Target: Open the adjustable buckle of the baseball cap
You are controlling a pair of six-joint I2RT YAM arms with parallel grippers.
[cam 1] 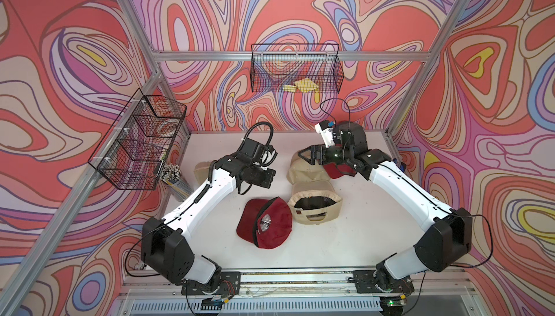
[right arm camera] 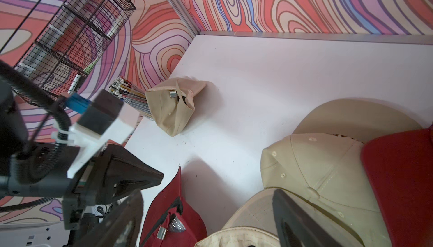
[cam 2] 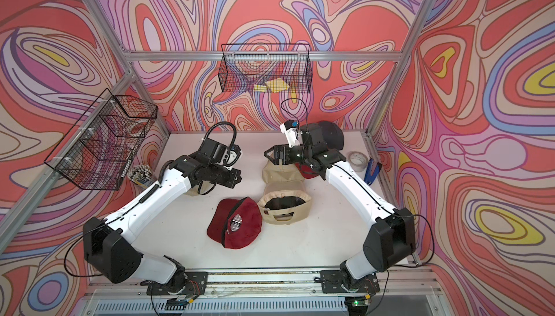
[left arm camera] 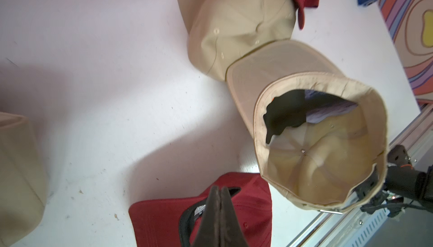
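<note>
In the top left view, a red cap (cam 1: 274, 223) lies near the front of the table, a light patch showing in its back opening. To its right sits a beige cap (cam 1: 315, 206), opening facing the front. My left gripper is shut, nothing showing between its fingers. In the top left view it hangs beyond and clear of the red cap, over the table. My right gripper has its fingers apart and empty, above the beige caps. Part of the red cap (right arm camera: 185, 217) and a small metal buckle (right arm camera: 161, 232) appear in the right wrist view.
Another beige cap (right arm camera: 173, 104) stands at the left beside a holder of pencils (cam 1: 179, 184). Behind the front beige cap lie a further beige cap (left arm camera: 241, 25) and a red one (cam 1: 340, 169). Bare white table (left arm camera: 112, 89) lies between the left beige cap and the others.
</note>
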